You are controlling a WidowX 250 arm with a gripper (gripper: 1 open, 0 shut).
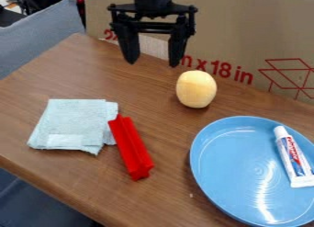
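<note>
My black gripper [152,49] hangs open in the upper middle, above the back part of the wooden table, with nothing between its fingers. Below it and a little right stands a pale yellow round object [196,88]. A folded light blue cloth [72,125] lies at the left, with a red bar-shaped object [131,150] just right of it. A blue plate [240,185] at the lower right holds a toothpaste tube [293,157].
A cardboard panel [252,38] stands along the back of the table [147,203]. A grey padded surface [31,42] is at the left. Bare wood shows at the upper left and middle of the table.
</note>
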